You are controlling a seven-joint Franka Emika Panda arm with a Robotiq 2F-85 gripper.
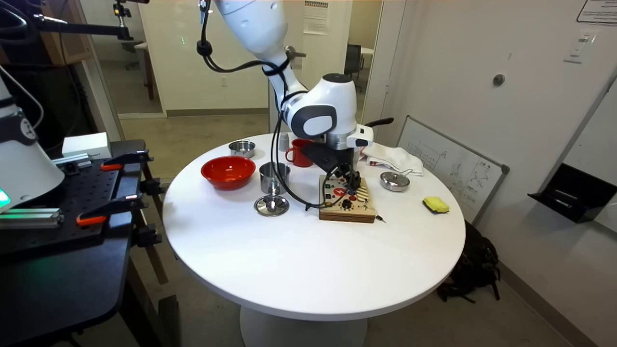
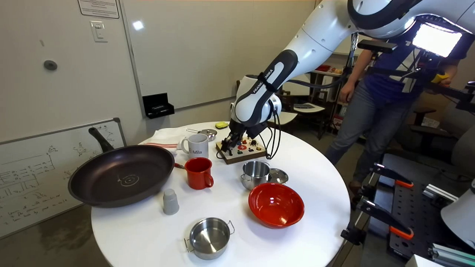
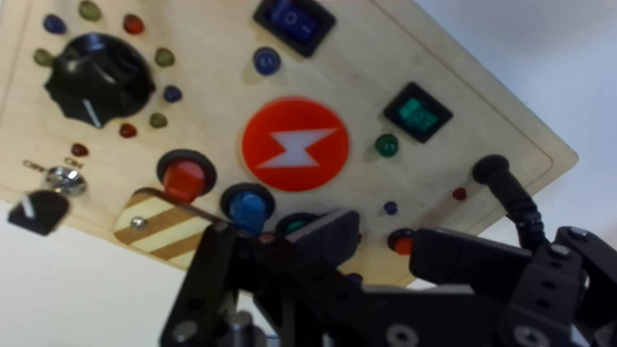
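A wooden switch board [image 3: 358, 63] lies flat on the white table. Its face carries a red disc [image 3: 295, 143], a black knob [image 3: 99, 80], a green rocker switch [image 3: 418, 112], a red switch [image 3: 185, 178], a blue switch [image 3: 248, 209] and an orange one [image 3: 402, 243]. My gripper stands open over the board's edge with a gap between its dark fingers. One finger [image 3: 329, 234] partly covers a green switch [image 3: 295, 222] beside the blue one. Whether the fingertips touch the board I cannot tell. From outside, the gripper [image 1: 350, 186] hangs low over the board [image 1: 347, 218].
Left of the board stand a steel pot [image 1: 267, 179], a lid [image 1: 272, 206] and a red bowl [image 1: 228, 173]. A red mug [image 2: 199, 172], a white mug [image 2: 198, 145] and a large pan [image 2: 124, 175] crowd one side. The table's front [image 1: 312, 266] is clear.
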